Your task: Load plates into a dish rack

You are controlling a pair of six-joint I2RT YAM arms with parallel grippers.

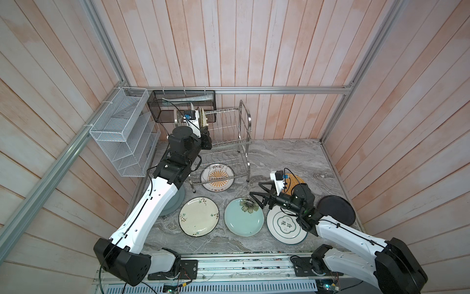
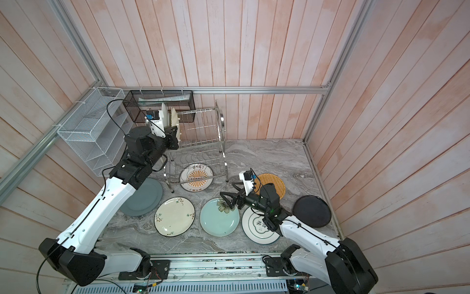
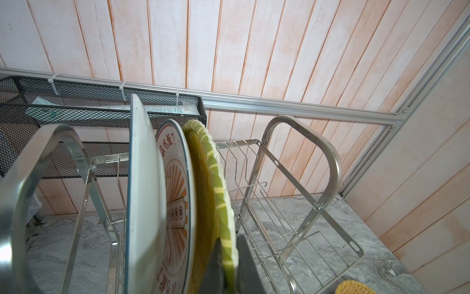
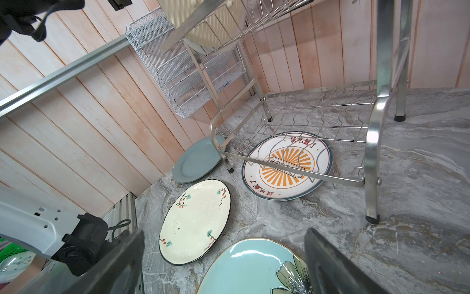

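The metal dish rack [image 1: 243, 122] holds upright plates on its upper tier: a white plate [image 3: 142, 196], a sunburst plate [image 3: 176, 196] and a yellow-green plate [image 3: 217, 186]. My left gripper is at the yellow-green plate's lower near edge, fingers close together; whether they pinch it is unclear. My right gripper [image 1: 257, 196] stands open above the counter. Below it and around lie a cream plate [image 1: 198, 216], a turquoise plate [image 1: 240, 220], a patterned white plate [image 1: 286, 232], a black plate [image 1: 336, 208], an orange plate [image 2: 274, 181] and a grey-blue plate [image 2: 139, 201].
White mesh baskets [image 1: 117, 132] hang on the left wall, a black mesh basket [image 1: 161, 100] on the back rail. Another sunburst plate [image 4: 286, 166] lies under the rack. Bare counter [image 1: 293, 152] shows at the back right.
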